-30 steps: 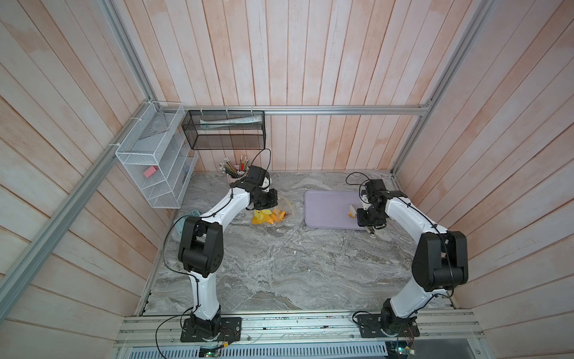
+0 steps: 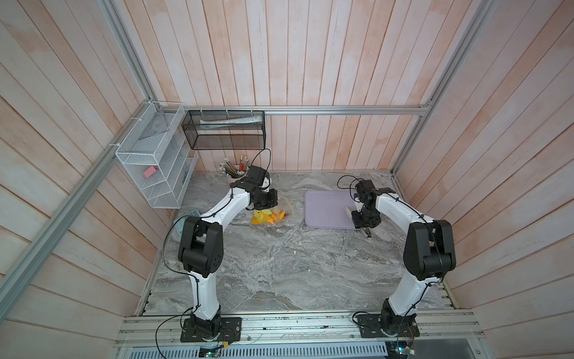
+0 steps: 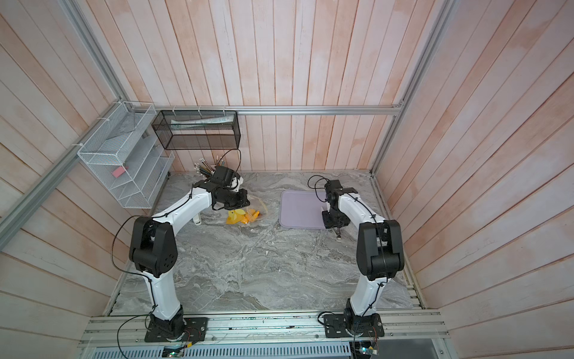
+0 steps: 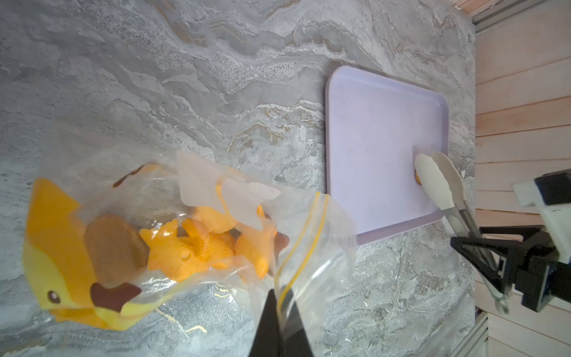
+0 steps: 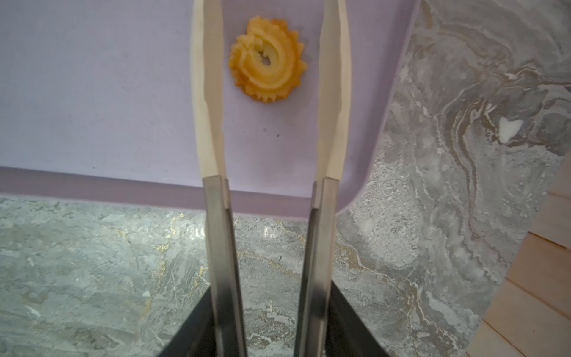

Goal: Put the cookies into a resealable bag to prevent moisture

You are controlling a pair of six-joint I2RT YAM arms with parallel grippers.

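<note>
A clear resealable bag [image 4: 309, 238] with a yellow seal line and a yellow printed end lies on the table, several orange cookies [image 4: 184, 247] inside it. My left gripper is shut on the thin plastic at the bag's open end. White-tipped metal tongs [image 4: 443, 178] are in my right gripper, which is shut around their arms. One ring-shaped cookie [image 5: 267, 59] rests on the purple tray [image 4: 380, 131], near its front right corner. The tong tips stand apart on either side of this cookie, with a gap visible on both sides in the right wrist view.
Bare table [image 2: 299, 263] stretches in front of the bag and tray. A pen holder [image 2: 235, 170] stands behind the left gripper. White wire shelves [image 2: 155, 155] and a black mesh basket [image 2: 224, 131] hang at the back left.
My right arm has shifted left with the tongs, and the orange cookie that showed beside them is now hidden in the top left view. The left arm and bag look unmoved.
</note>
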